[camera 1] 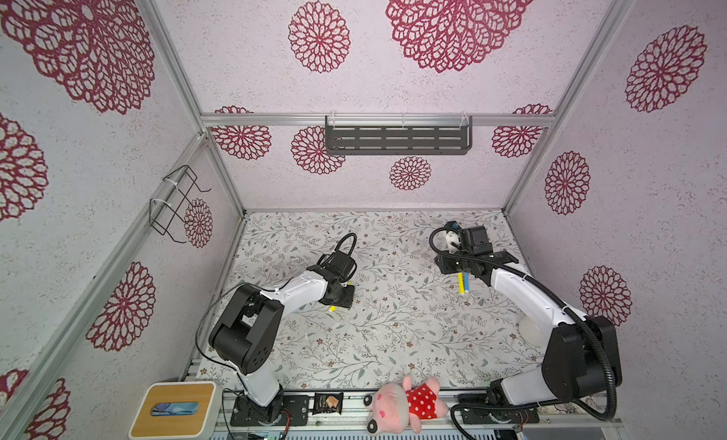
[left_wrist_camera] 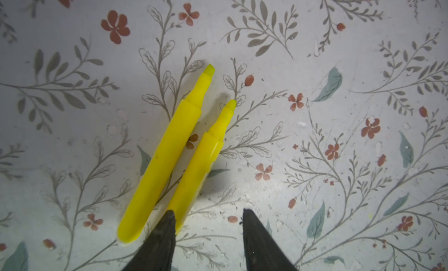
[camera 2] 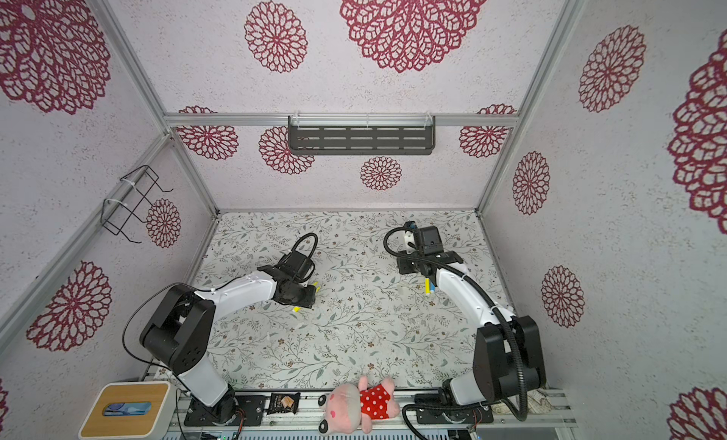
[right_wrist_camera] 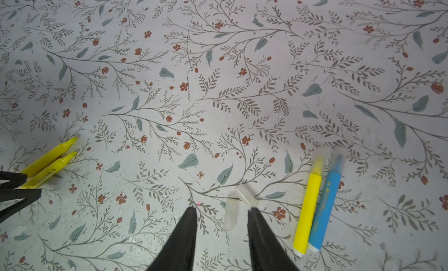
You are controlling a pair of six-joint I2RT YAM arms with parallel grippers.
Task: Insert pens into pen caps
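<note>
Two uncapped yellow pens (left_wrist_camera: pixel 161 170) lie side by side on the patterned table in the left wrist view, tips pointing away. My left gripper is above them, part open and empty, its left finger (left_wrist_camera: pixel 161 243) overlapping the near end of the right-hand pen. In the right wrist view, two short pale caps (right_wrist_camera: pixel 229 214) lie just beyond my right gripper, which is also part open with nothing between its fingers. To their right rest a yellow pen (right_wrist_camera: pixel 308 210) and a blue pen (right_wrist_camera: pixel 325 208), each with a translucent far end.
Bare patterned table fills the middle between the arms. A pink plush toy (camera 1: pixel 405 406) and a small dark packet (camera 1: pixel 328 403) sit along the front edge, with a wooden-topped box (camera 1: pixel 172 411) at front left. A grey shelf (camera 1: pixel 397 137) hangs on the back wall.
</note>
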